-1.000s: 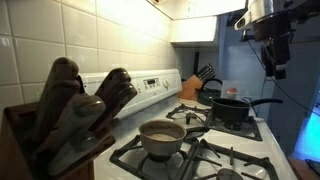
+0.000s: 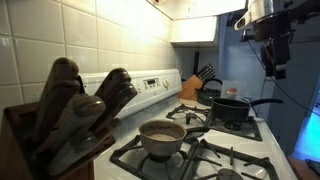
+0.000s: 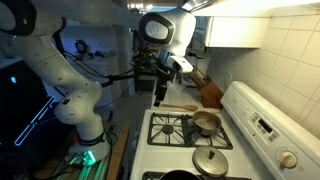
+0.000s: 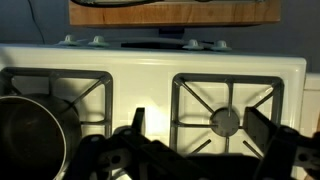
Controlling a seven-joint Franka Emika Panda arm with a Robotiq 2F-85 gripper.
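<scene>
My gripper is open, its two dark fingers (image 4: 262,130) wide apart with only the white stove top beneath. In the first exterior view the gripper (image 2: 275,66) hangs high at the right, clear of the cookware. The second exterior view has the gripper (image 3: 160,92) above the front of the stove near an empty burner (image 3: 168,130). A black pot (image 4: 28,135) occupies the burner at left in the wrist view. A brownish pot (image 2: 162,140) stands on a burner, and a loose lid lies on the stove.
A knife block (image 2: 22,135) with several dark handles stands beside the stove. A control panel (image 3: 262,128) rises along the stove's back. The burner (image 4: 226,122) at right in the wrist view is bare. A wooden-edged tabletop (image 4: 175,14) lies past the stove's edge.
</scene>
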